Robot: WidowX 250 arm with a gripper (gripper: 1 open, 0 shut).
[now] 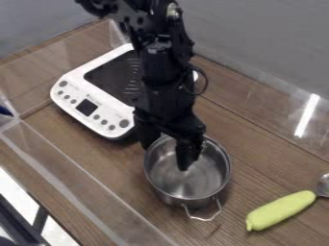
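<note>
My black gripper (172, 140) is open, its dark fingers reaching down into the back-left part of a steel pot (195, 185) with a wire handle at the front. Whether the fingertips touch the pot's wall is hard to tell. A white induction cooker (80, 101) with a black top stands behind and left of the pot, partly hidden by my arm.
A metal utensil with a thick pale yellow-green handle (280, 209) lies right of the pot, its head (322, 184) at the right edge. Bare wooden counter (270, 135) lies behind them. A clear panel and the counter's edge run along the lower left.
</note>
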